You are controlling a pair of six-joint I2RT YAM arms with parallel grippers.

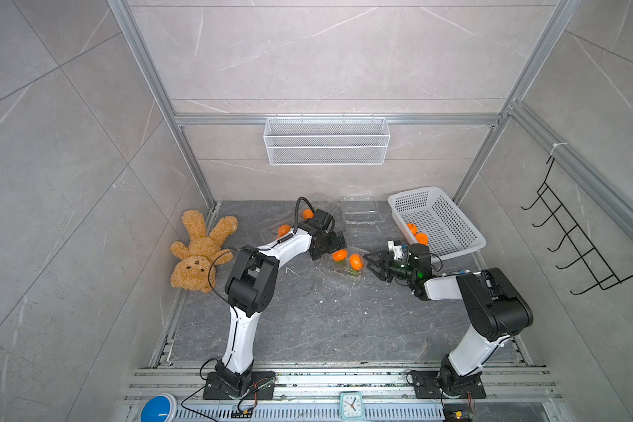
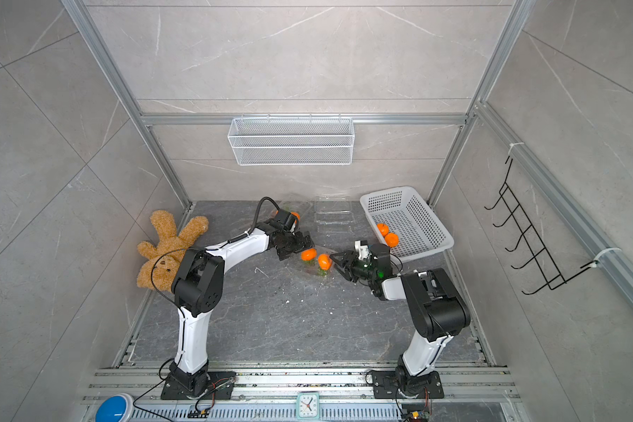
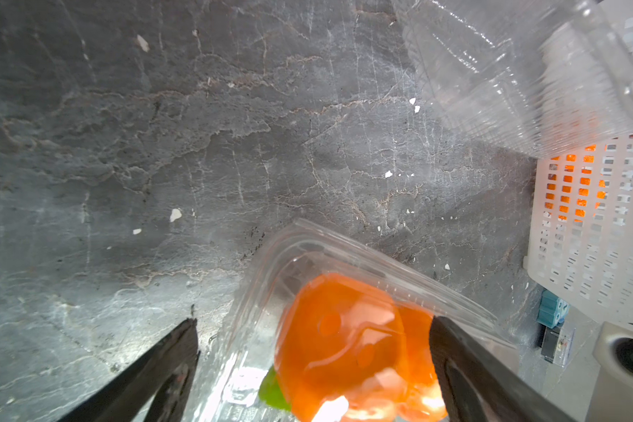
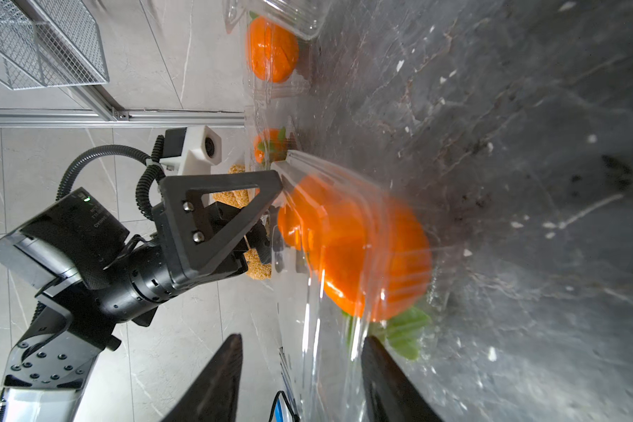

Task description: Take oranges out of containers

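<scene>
A clear plastic container (image 3: 372,251) on the grey tabletop holds two oranges, and green leaves show inside it. One orange (image 1: 339,255) is by my left gripper (image 1: 336,247). The other orange (image 1: 356,262) is toward my right gripper (image 1: 372,264). In the left wrist view, my left fingers (image 3: 165,369) stand wide apart on either side of the container's corner, with an orange showing in the gap. The right wrist view has my right fingers (image 4: 221,372) apart, and the container's clear side shows between them. Whether they touch it, I cannot tell.
At least three more oranges (image 1: 284,230) (image 1: 308,213) lie in clear containers behind my left arm. An empty-looking clear container (image 1: 359,214) is at the back. The grey basket (image 1: 471,242) at right holds two oranges. A teddy bear (image 1: 200,249) lies left; the front tabletop is clear.
</scene>
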